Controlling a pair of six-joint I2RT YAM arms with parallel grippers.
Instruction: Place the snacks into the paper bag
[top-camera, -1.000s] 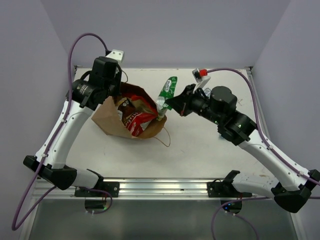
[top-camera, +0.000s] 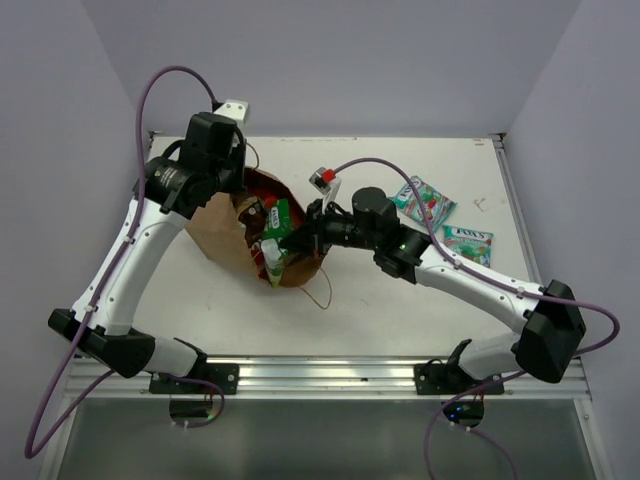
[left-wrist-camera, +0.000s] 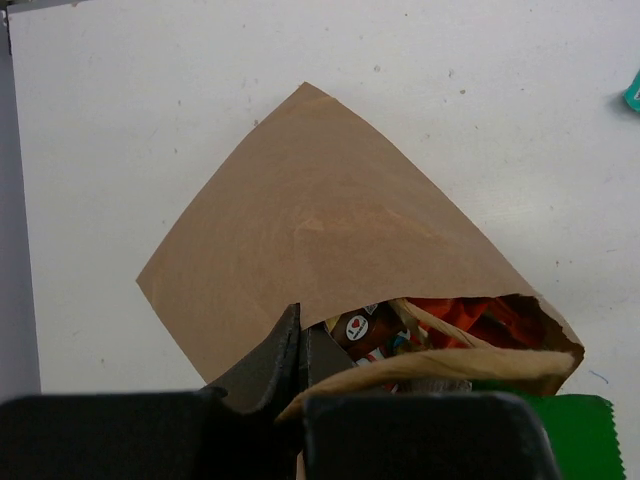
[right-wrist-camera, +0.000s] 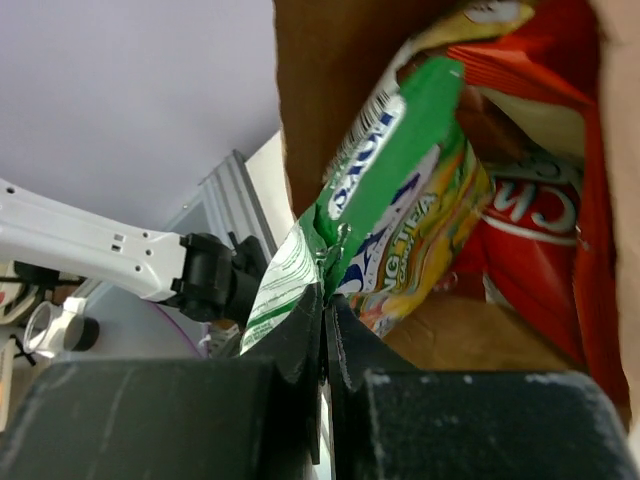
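Note:
The brown paper bag (top-camera: 222, 235) lies tilted on the table with its mouth toward the right. My left gripper (top-camera: 238, 186) is shut on the bag's rim; in the left wrist view the paper edge runs between its fingers. A green and white snack packet (top-camera: 278, 235) is inside the bag's mouth. Its near end is pinched by my right gripper, which is shut. Behind it in the bag show red snack packets (right-wrist-camera: 530, 215). Two more green packets lie on the table, one farther back (top-camera: 425, 203) and one nearer (top-camera: 468, 244).
A loose bag handle (top-camera: 325, 298) hangs out at the mouth's front. The white table (top-camera: 370, 315) is clear in front of the bag and between it and the packets on the right. A rail (top-camera: 330, 372) runs along the front edge.
My right gripper has moved left with the green packet, from beside the bag's opening to inside it. The bag's mouth has shifted slightly. The left arm has stayed still.

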